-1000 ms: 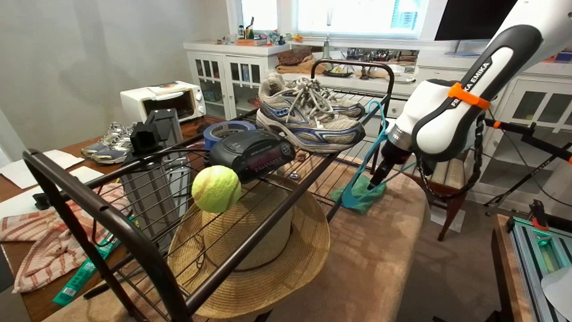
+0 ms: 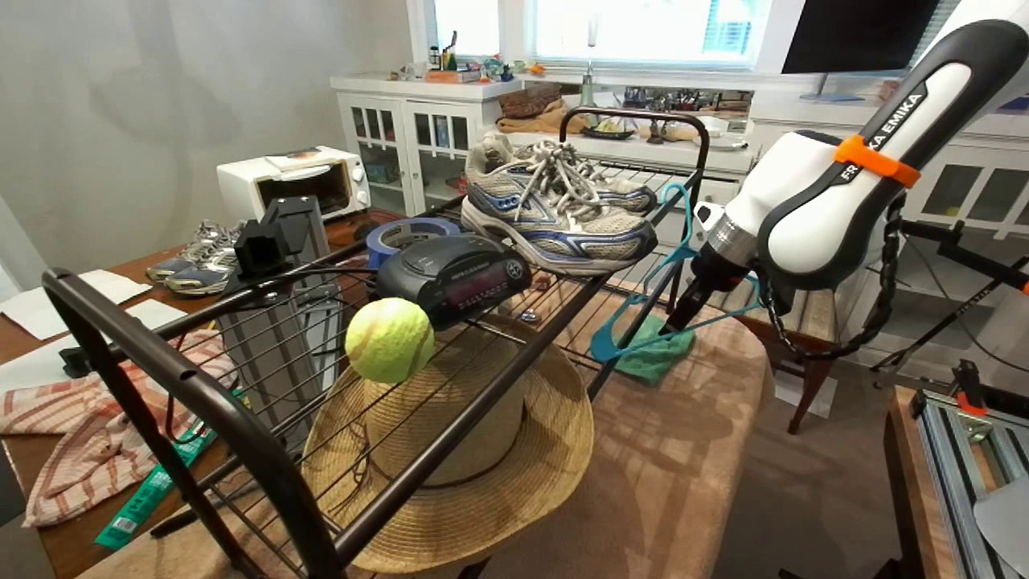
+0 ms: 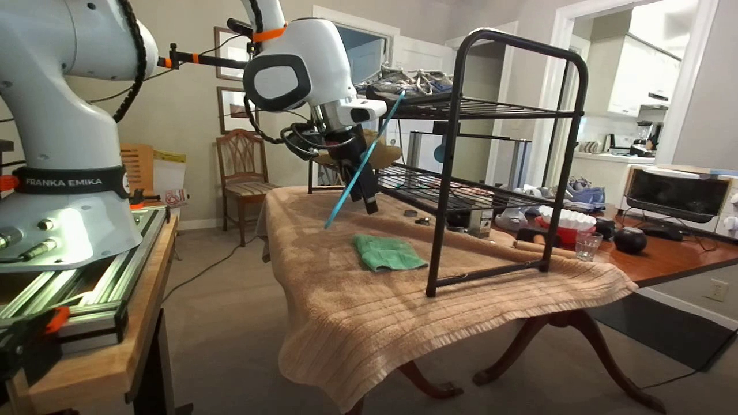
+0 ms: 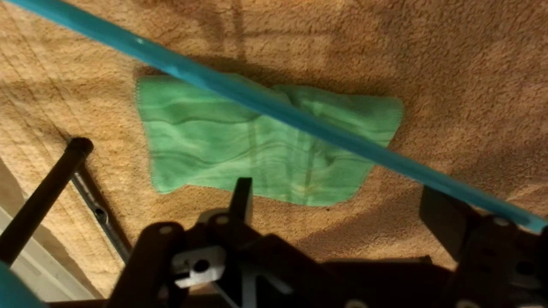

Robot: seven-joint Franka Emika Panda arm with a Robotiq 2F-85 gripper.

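A light-blue clothes hanger (image 2: 605, 346) hangs by its hook from the upper rail of the black wire rack (image 2: 463, 425). Seen from the side, the hanger (image 3: 347, 191) slants down across my gripper (image 3: 366, 207). A green cloth (image 3: 388, 253) lies flat but wrinkled on the tan towel, below the gripper. In the wrist view my gripper is open, its fingertips wide apart, with the cloth (image 4: 200, 136) beyond them. One straight bar of the hanger (image 4: 287, 113) crosses over the cloth and passes in front of the right finger (image 4: 447, 218); contact cannot be told.
On the rack stand sneakers (image 2: 559, 217), a black clock radio (image 2: 453, 280), blue tape (image 2: 410, 232) and a tennis ball (image 2: 390, 339). A straw hat (image 2: 540, 444) sits beneath. Rack posts (image 3: 446, 200) rise beside the cloth; the towel's front (image 3: 360, 311) is clear.
My arm has shifted right in exterior view 1, and the gripper has risen slightly. The hanger's lower end has swung outward and up; its hook is still on the rail.
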